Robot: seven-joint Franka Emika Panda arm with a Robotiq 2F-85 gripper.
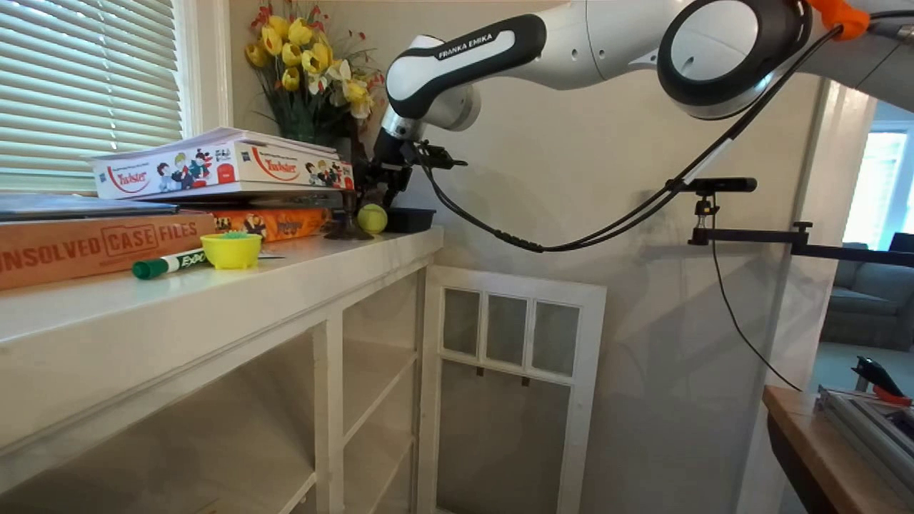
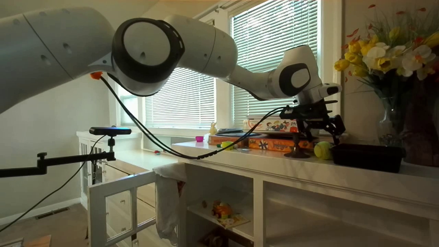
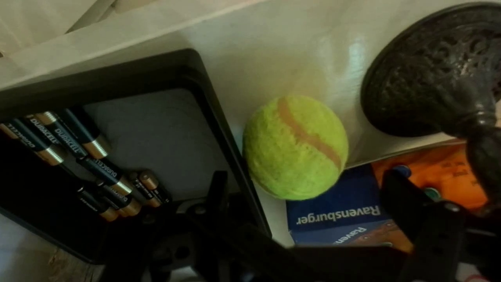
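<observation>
A yellow-green tennis ball (image 3: 296, 148) with an orange seam stripe rests on the white shelf top, right against the black tray (image 3: 213, 105). Above it my gripper points down, fingers wide open. One finger (image 3: 218, 188) overlaps the tray's near side in the wrist view, and the other finger (image 3: 399, 192) lies to the right of the ball. Nothing is held between them. From the second exterior view, the ball (image 2: 323, 150) sits just below the gripper (image 2: 321, 135), between a dark metal stand (image 2: 297, 146) and the tray (image 2: 368, 157).
Several batteries (image 3: 105, 174) lie in the tray. The stand's ornate base (image 3: 413, 80) is close on the ball's other side. Stacked game boxes (image 1: 248, 167) and a flower vase (image 2: 389, 123) crowd the back. A yellow cup (image 1: 231, 251) and green marker (image 1: 167, 264) lie farther along.
</observation>
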